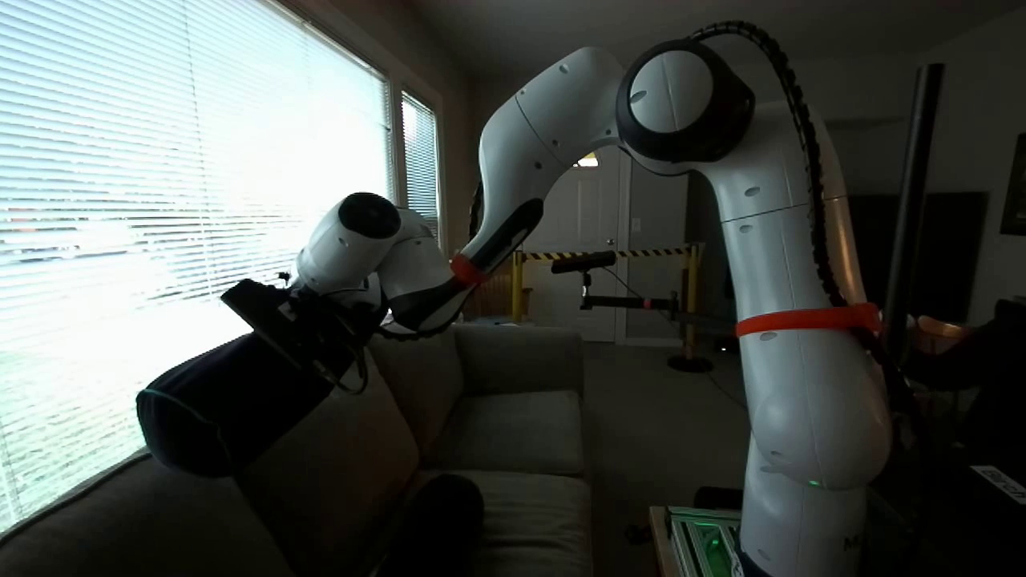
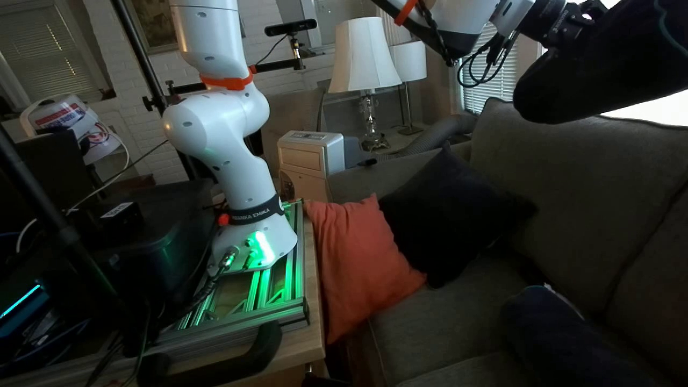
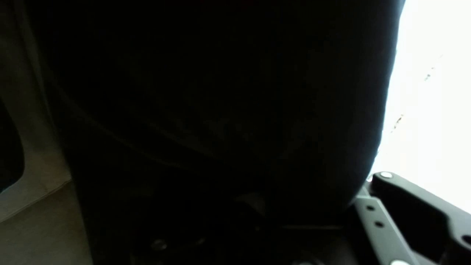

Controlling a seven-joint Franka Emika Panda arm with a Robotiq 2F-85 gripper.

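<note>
A large dark cushion is off the couch, jutting down and left from my gripper beside the bright window. It fills most of the wrist view as a black mass; exterior view 2 shows it at the upper right. The gripper appears shut on the cushion's cloth, though fabric and shadow hide the fingertips. One grey linkage of the gripper shows at the wrist view's lower right.
Below is the grey couch. Another dark cushion lies on its seat; an orange pillow and a black pillow rest at one end. Window blinds stand close behind the arm.
</note>
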